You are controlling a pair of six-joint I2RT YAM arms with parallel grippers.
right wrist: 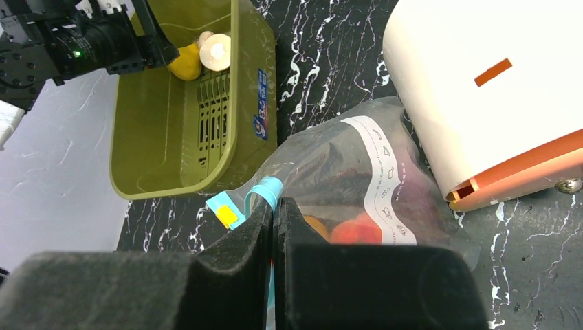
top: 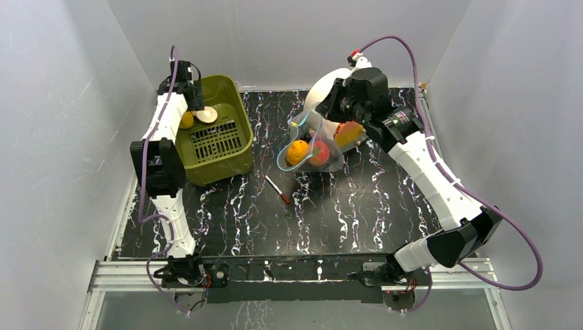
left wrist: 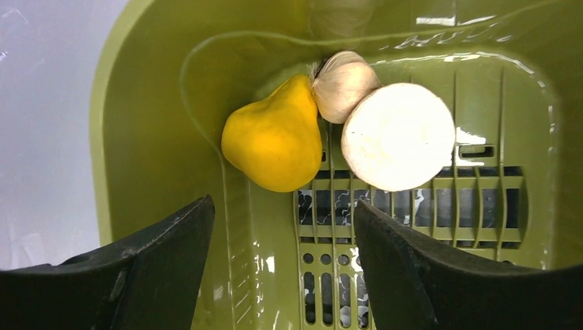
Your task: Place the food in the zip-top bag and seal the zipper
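My open left gripper is over the green bin (top: 240,151), above a yellow pear-like item (left wrist: 271,141), a garlic bulb (left wrist: 344,86) and a round white-topped item (left wrist: 397,136). My right gripper is shut on the blue zipper rim of the clear bag (right wrist: 323,179), holding it up. In the top view an orange fruit (top: 297,152) and a red one (top: 319,154) lie in the bag.
A white cylindrical container (right wrist: 474,82) with orange parts stands behind the bag on the right. A marker (top: 277,189) lies on the marble-patterned table (top: 323,220), whose front middle is otherwise clear.
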